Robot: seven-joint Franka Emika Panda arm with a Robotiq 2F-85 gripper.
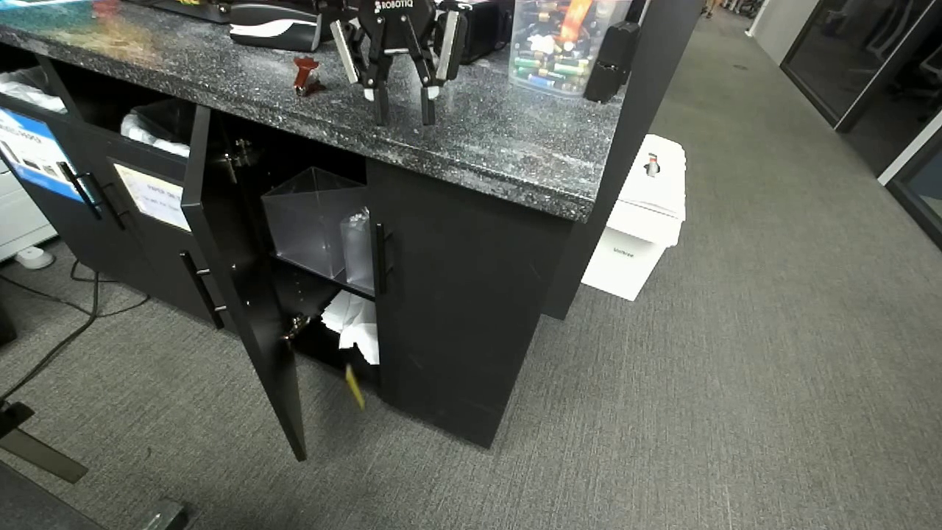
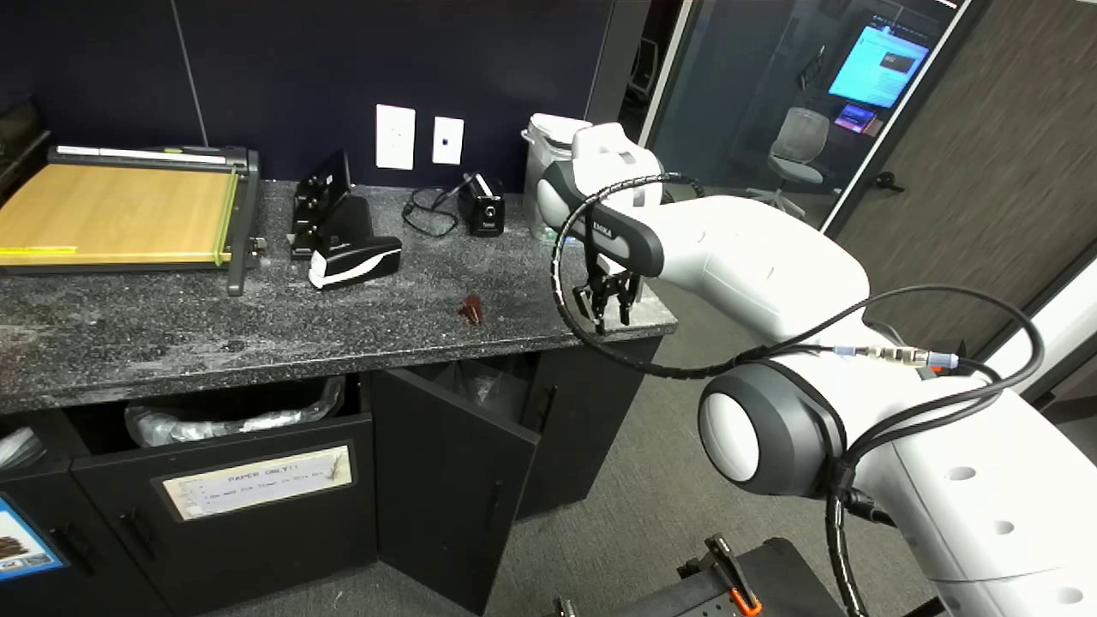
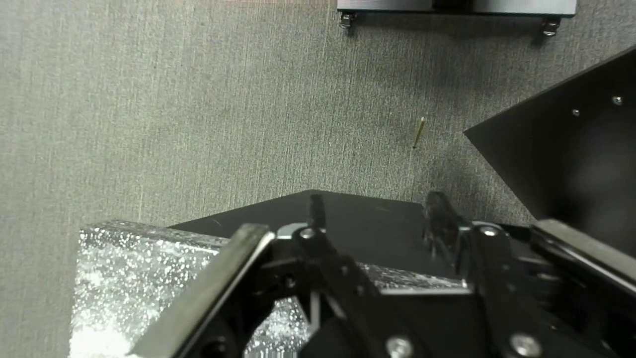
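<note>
My gripper (image 1: 404, 113) hangs over the front part of the countertop, its fingers spread apart with nothing between them. In the wrist view the gap between the fingertips is plainly empty, so the gripper is open. A thin yellow pencil (image 1: 354, 387) shows as a blurred streak low in front of the open cabinet, well below the countertop. From the wrist it appears as a small stick (image 3: 419, 132) over the carpet, in front of the cabinet. Whether it is touching the floor I cannot tell.
The speckled countertop (image 1: 521, 141) carries a red staple remover (image 1: 305, 75), a black stapler (image 1: 275, 26) and a clear bin of batteries (image 1: 549, 78). Below, a black cabinet door (image 1: 252, 309) stands swung out. A white bin (image 1: 628, 238) is beyond the counter's end.
</note>
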